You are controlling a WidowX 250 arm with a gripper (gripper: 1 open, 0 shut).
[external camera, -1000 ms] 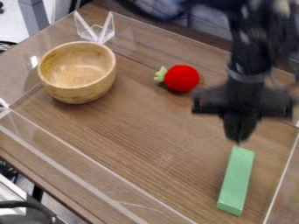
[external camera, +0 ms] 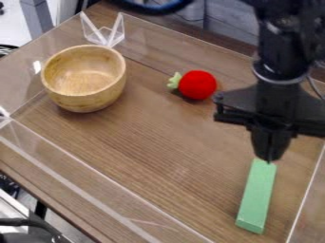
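My dark gripper fills the upper right of the camera view, its tip hanging above the table near a green bar that lies lengthwise at the lower right. The gripper looks shut, with nothing visible between its fingers. A red tomato-like object with green leaves rests at the upper middle, left of the gripper. A wooden bowl sits at the upper left.
The wooden table has much clear room in the middle and lower left. Its left edge runs diagonally at the lower left. A clear crumpled item lies behind the bowl.
My gripper has shifted slightly over the last second, appearing a little larger and lower. The bar, red object and bowl stay where they were.
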